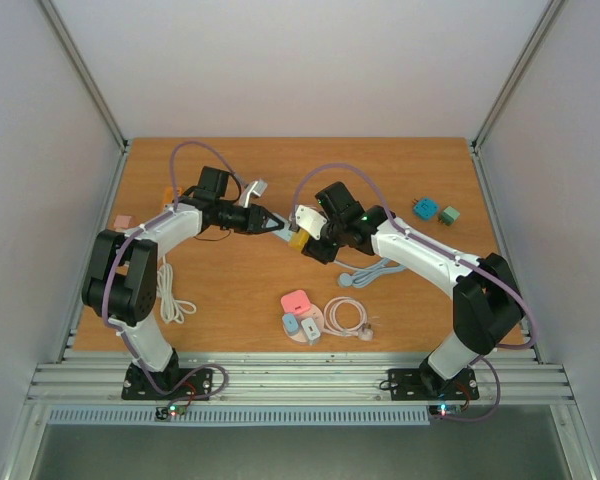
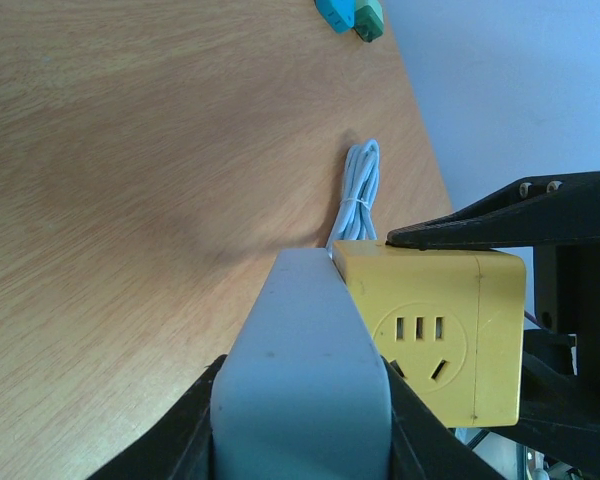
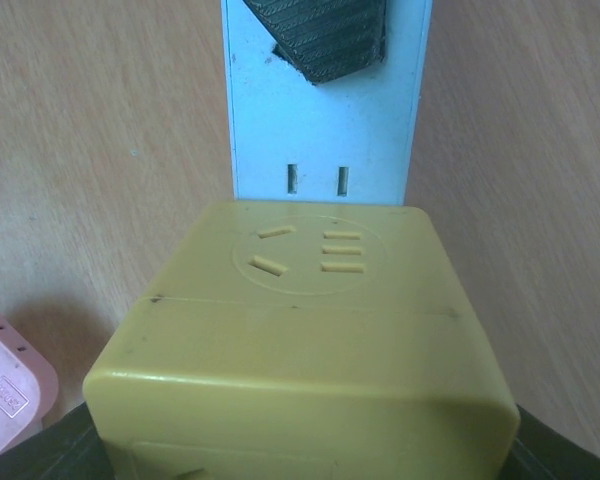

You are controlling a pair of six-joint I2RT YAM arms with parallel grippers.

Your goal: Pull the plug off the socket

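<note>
The yellow block-shaped plug (image 3: pixel 295 340), with slots on its faces, meets the end of the light-blue socket strip (image 3: pixel 320 130). In the top view my left gripper (image 1: pixel 266 219) is shut on the strip, which fills the lower middle of the left wrist view. My right gripper (image 1: pixel 313 245) is shut on the plug from the other side. One of its black fingers (image 2: pixel 480 222) lies against the plug's upper face in the left wrist view. The plug's prongs are hidden, and the two pieces appear to be touching.
Nearer the front lie a pink block (image 1: pixel 297 303), small blocks on a round pad and a coiled pale cable (image 1: pixel 345 316). A blue-grey cable (image 1: pixel 375 271) rests below the right arm. Blue (image 1: pixel 425 208) and green (image 1: pixel 449 215) blocks sit far right. The table's back middle is clear.
</note>
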